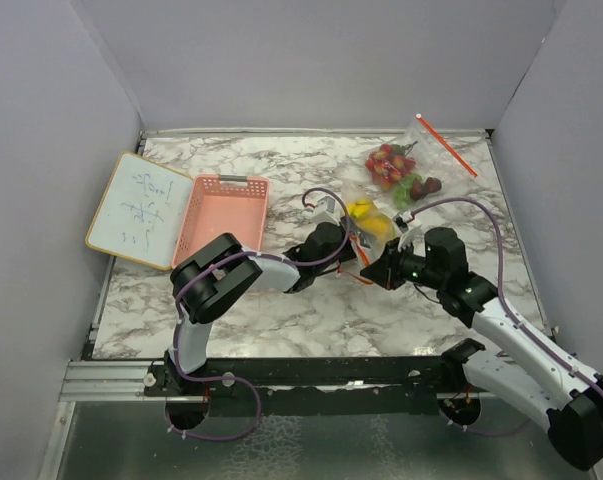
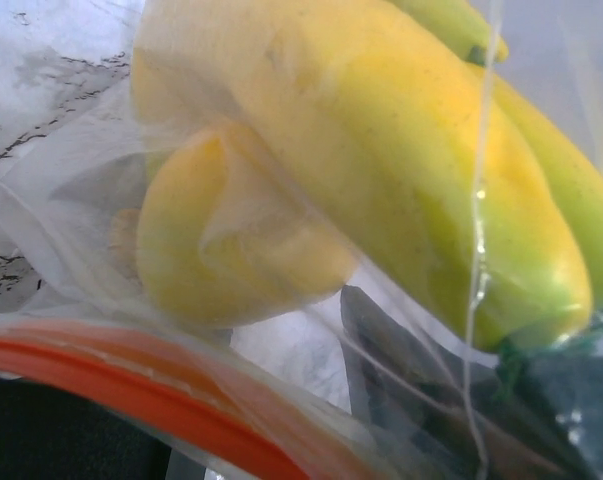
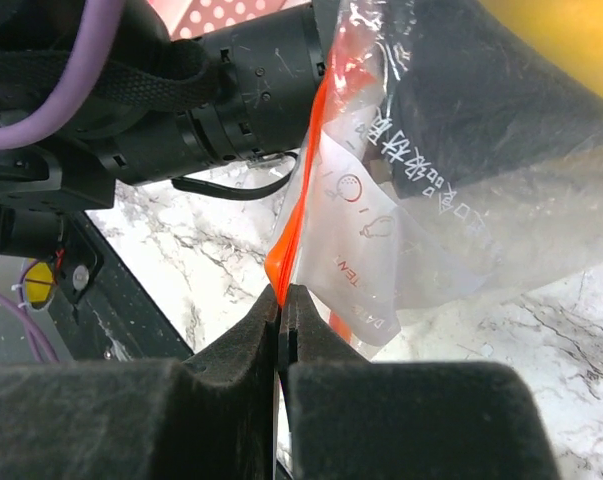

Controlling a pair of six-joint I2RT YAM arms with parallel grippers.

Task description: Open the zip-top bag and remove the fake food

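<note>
The zip top bag holds yellow fake food, bananas and a mango or similar, behind cloudy plastic. Its orange zip strip crosses the bottom of the left wrist view. My left gripper is at the bag's left side, shut on the bag's edge; its fingertips are mostly hidden. My right gripper is shut at the lower end of the orange zip edge, with the thin plastic at its fingertips; whether it pinches it is hard to tell.
A pink basket stands left beside a whiteboard. A second bag of red and green food lies at the back right. The table's front middle is clear.
</note>
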